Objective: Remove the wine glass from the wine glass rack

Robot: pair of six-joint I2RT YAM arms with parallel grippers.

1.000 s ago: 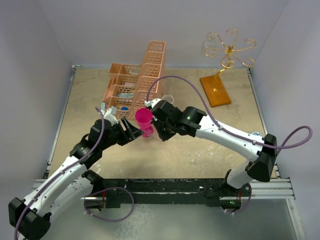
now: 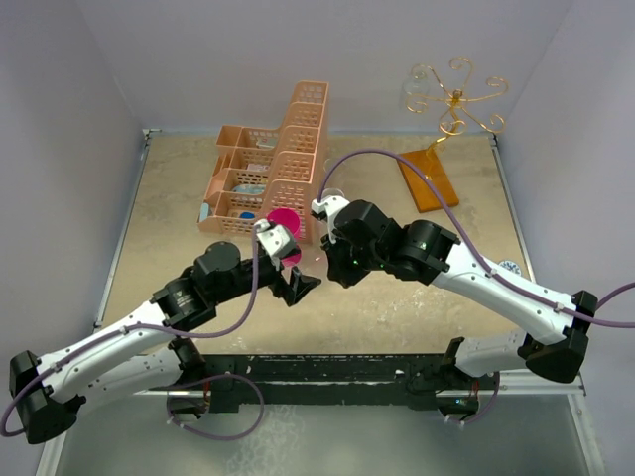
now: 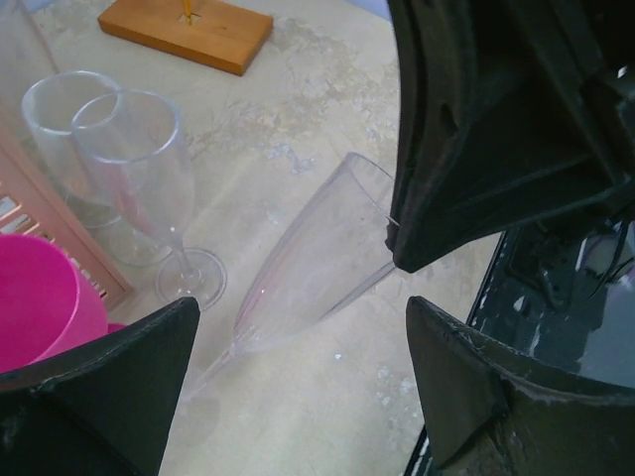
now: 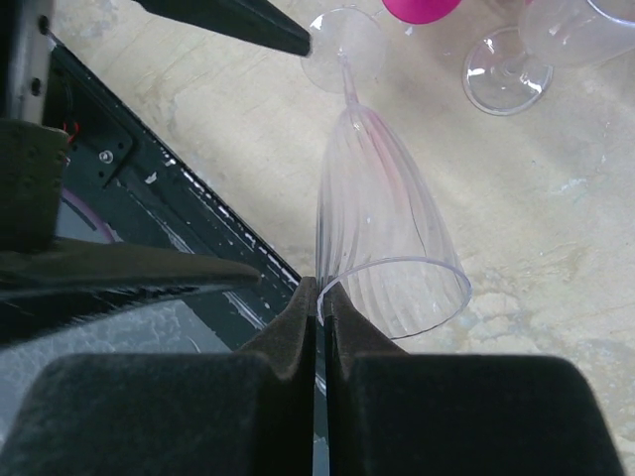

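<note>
A clear wine glass [image 4: 377, 198] is tilted in the air, its rim at my right gripper [image 2: 332, 268], which is shut on it. My left gripper [image 2: 298, 283] is part open beside that glass [image 3: 308, 263], fingers apart from it. The gold wine glass rack [image 2: 456, 99] stands at the back right with a clear glass [image 2: 415, 94] hanging on it.
A peach plastic organiser [image 2: 303, 129] stands at the back middle. A pink glass [image 3: 45, 307] and upright clear glasses [image 3: 139, 169] stand beside it. The rack's wooden base [image 2: 427, 183] is at right; front table is clear.
My left gripper has moved right and turned toward the held glass. The right arm has shifted slightly right and toward the front since a second ago.
</note>
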